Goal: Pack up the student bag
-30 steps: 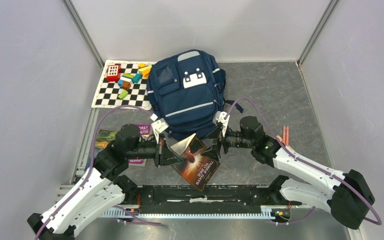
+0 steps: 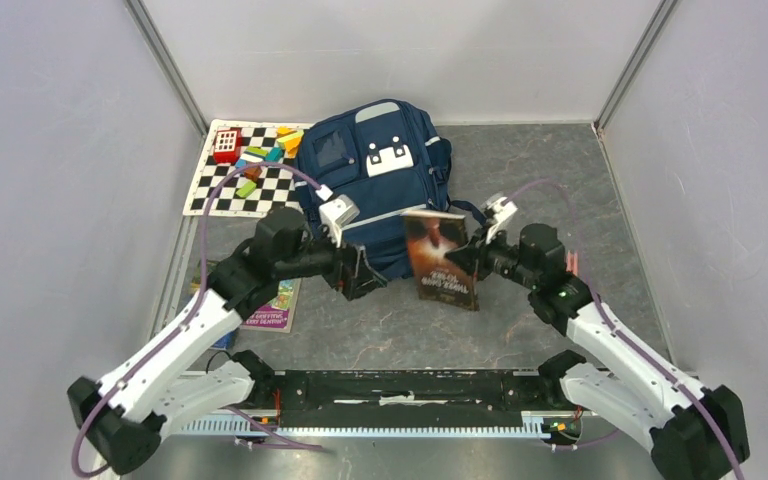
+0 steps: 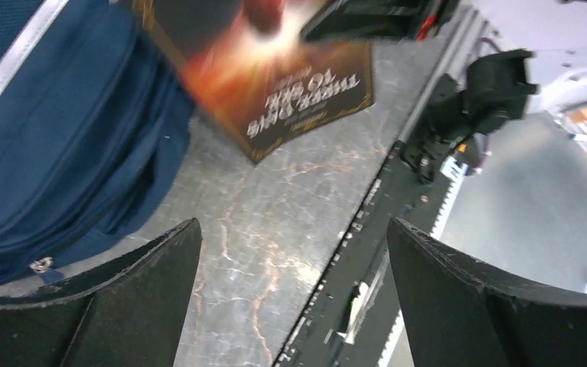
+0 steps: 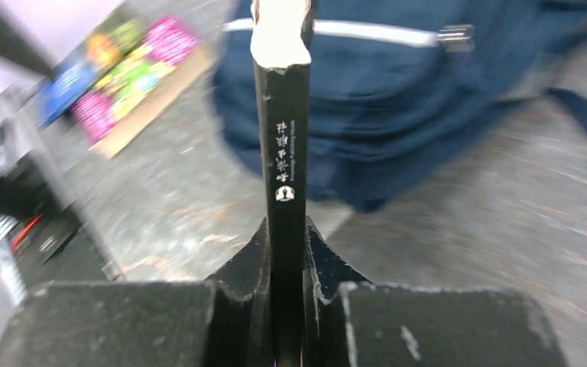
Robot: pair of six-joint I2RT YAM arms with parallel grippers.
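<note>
A dark book with a fiery orange cover (image 2: 438, 262) hangs above the floor at the front of the navy bag (image 2: 388, 185). My right gripper (image 2: 460, 262) is shut on the spine side of this book; the black spine (image 4: 286, 145) runs straight up from between the fingers in the right wrist view. My left gripper is open and empty, left of the book and over the floor. In the left wrist view the book's cover (image 3: 275, 92) is blurred, with the bag (image 3: 69, 145) beside it. The bag lies on its back, front pockets facing up.
Colourful books (image 2: 272, 308) lie partly hidden under the left arm. A checkered mat (image 2: 200, 188) with a red calculator-like item (image 2: 227, 146) and several blocks lies at the back left. Reddish sticks (image 2: 572, 262) lie behind the right arm. Bare floor (image 2: 530, 165) spreads at the back right.
My right gripper has closed on the book and carried it right and toward the bag, turning it more upright. My left gripper has let go of the book and opened.
</note>
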